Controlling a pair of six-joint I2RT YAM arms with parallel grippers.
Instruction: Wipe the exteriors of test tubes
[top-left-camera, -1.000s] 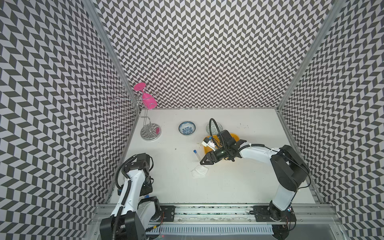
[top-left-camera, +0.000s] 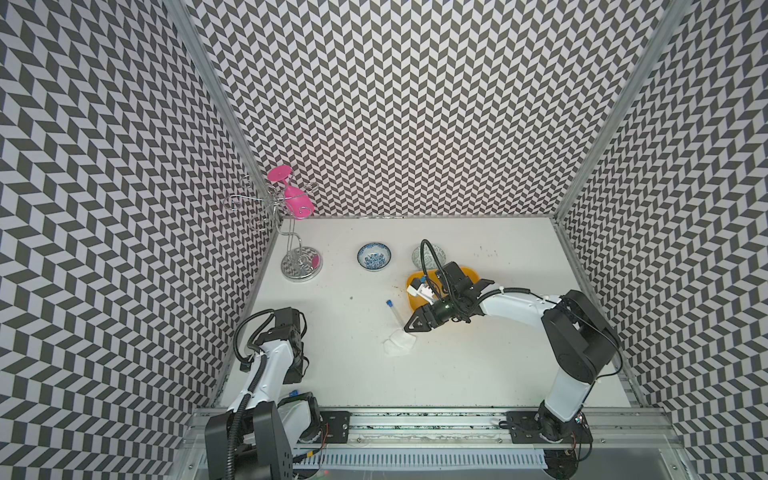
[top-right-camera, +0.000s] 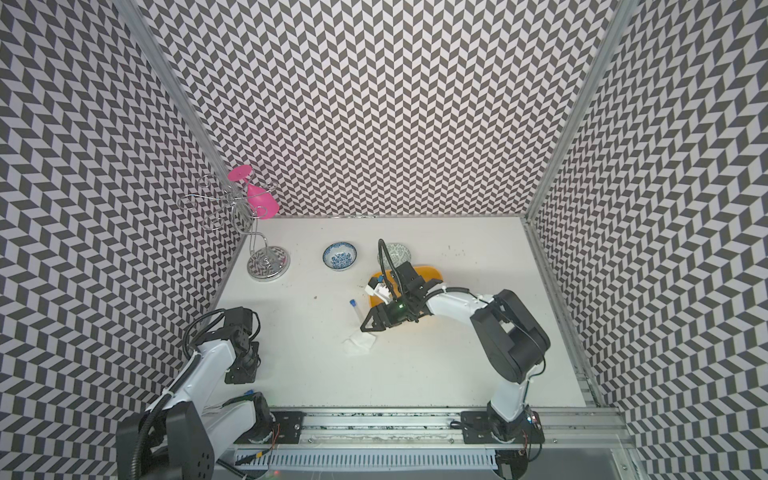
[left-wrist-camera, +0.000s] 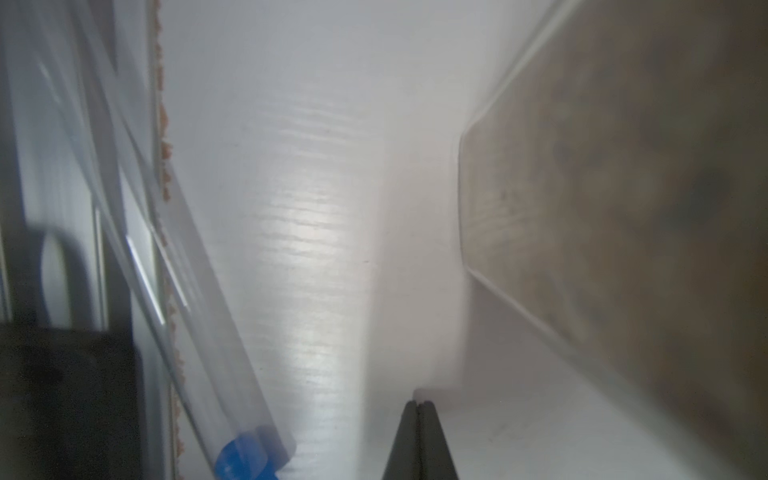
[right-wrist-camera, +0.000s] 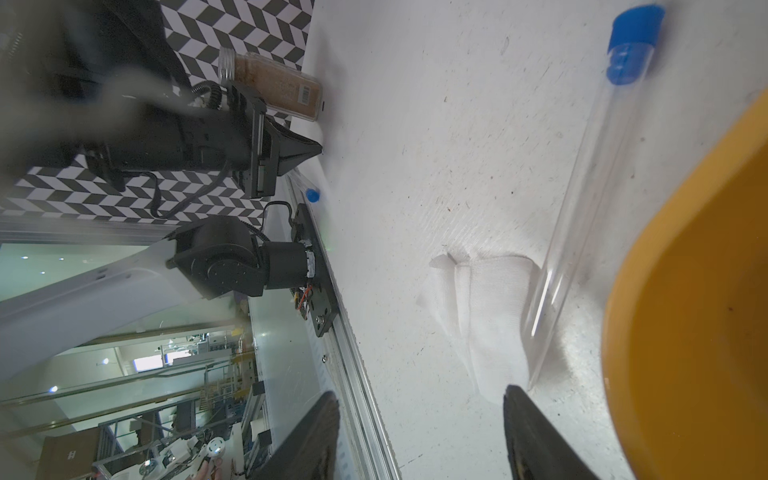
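My right gripper is open, empty, above a white cloth (right-wrist-camera: 488, 312) with a capped test tube (right-wrist-camera: 592, 160) lying on it, beside an orange tray (right-wrist-camera: 648, 304). In the top left view both lie at the table's middle. My left gripper is shut, nothing showing between its fingertips, low at the table's left front. Beside it, a clear test tube (left-wrist-camera: 168, 280) with a blue cap lies along the table edge, and a blurred brownish container (left-wrist-camera: 608, 208) is on its other side.
A blue bowl (top-left-camera: 373, 256) and a pale bowl behind the tray stand at the back; a metal stand (top-left-camera: 301, 264) with a pink glass (top-left-camera: 297, 201) is at the back left. The table (top-left-camera: 344, 376) has free room between the arms.
The left arm shifted slightly over the last second. The right arm has barely moved.
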